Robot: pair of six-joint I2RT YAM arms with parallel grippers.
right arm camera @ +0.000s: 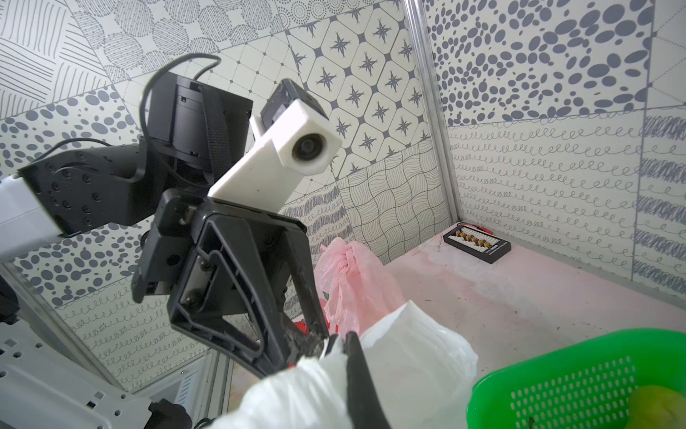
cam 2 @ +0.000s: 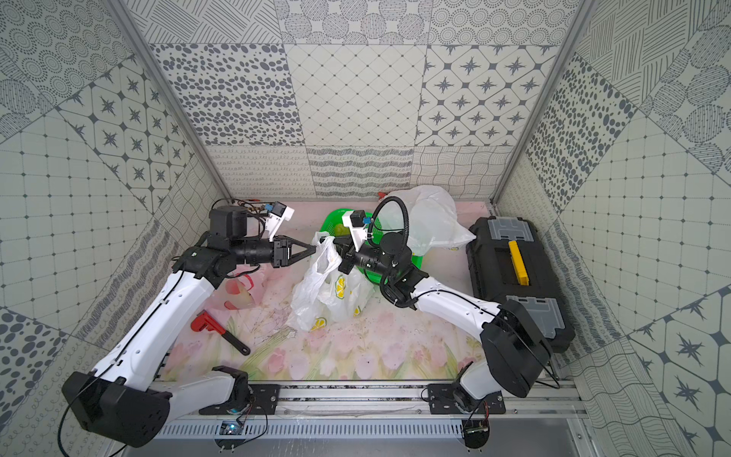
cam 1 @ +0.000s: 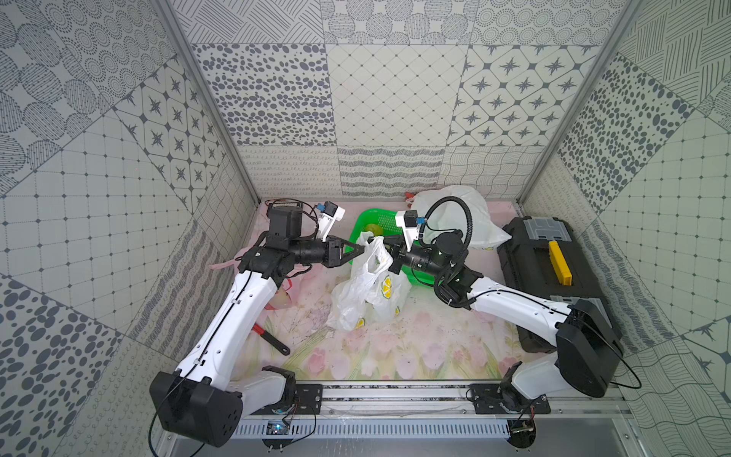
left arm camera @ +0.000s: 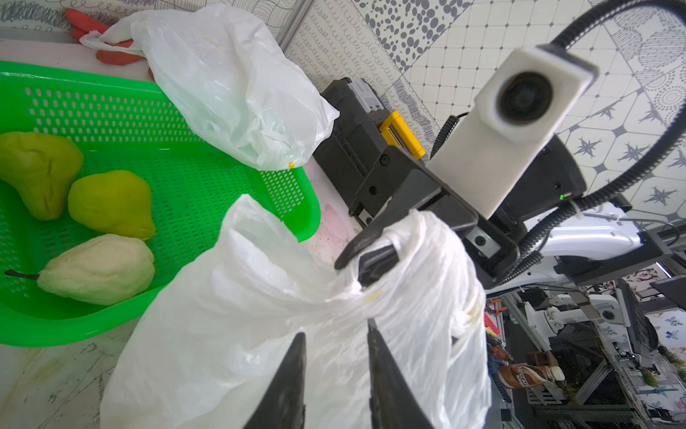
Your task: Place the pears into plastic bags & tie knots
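Observation:
A white plastic bag (cam 1: 351, 298) with yellow patches stands in front of the green basket (left arm camera: 64, 329). My right gripper (cam 1: 390, 245) is shut on the bag's top edge, the thin film gathered around its fingers (left arm camera: 378, 263). Just left of the bag's mouth, my left gripper is open, its two fingers apart before the white film with nothing clearly gripped. Inside the basket lie a yellow-green pear (left arm camera: 39, 168), a second yellow one (left arm camera: 110, 203) and a pale one with a dark stem (left arm camera: 100, 268). What the bag contains is hidden.
Behind the basket rests another white bag (cam 1: 457, 209). A knotted pink bag (right arm camera: 353, 275) sits on the left, near a red-headed tool with a dark handle (cam 2: 221, 331). The black toolbox (cam 1: 525, 251) fills the right side. Front table space is clear.

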